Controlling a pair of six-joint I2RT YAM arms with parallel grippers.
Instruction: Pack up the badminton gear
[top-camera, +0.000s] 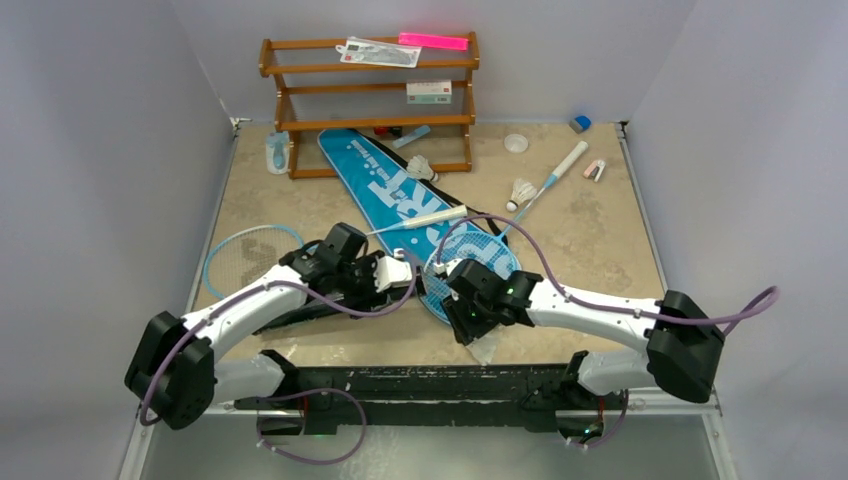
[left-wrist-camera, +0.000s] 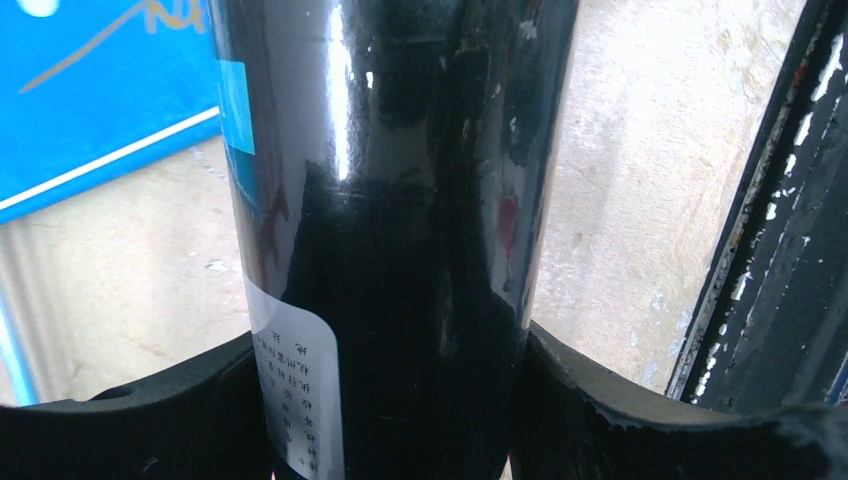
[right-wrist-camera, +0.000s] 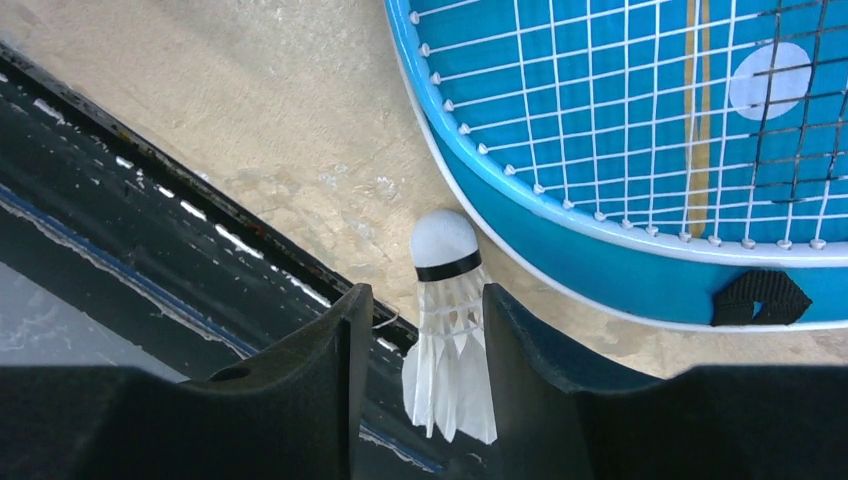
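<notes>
My left gripper is shut on a glossy black tube (left-wrist-camera: 400, 200) with a white label, held above the table at the left front. Over the front edge, my right gripper is part open around a white shuttlecock (right-wrist-camera: 447, 245), whose feathers lie between and below its fingers; whether they touch it I cannot tell. The blue racket bag (top-camera: 365, 180) lies diagonally across the middle. A blue racket head (top-camera: 468, 255) rests on its near end, its handle (top-camera: 570, 160) toward the far right. Another racket (top-camera: 245, 250) lies left, its white handle (top-camera: 437, 217) across the bag.
Another shuttlecock (top-camera: 521, 194) lies near the right racket's shaft, and one more (top-camera: 421, 168) beside the bag's far part. The wooden rack (top-camera: 370, 125) stands at the back. A dark front edge (top-camera: 420, 385) bounds the table. Floor on the right is clear mainly in the middle.
</notes>
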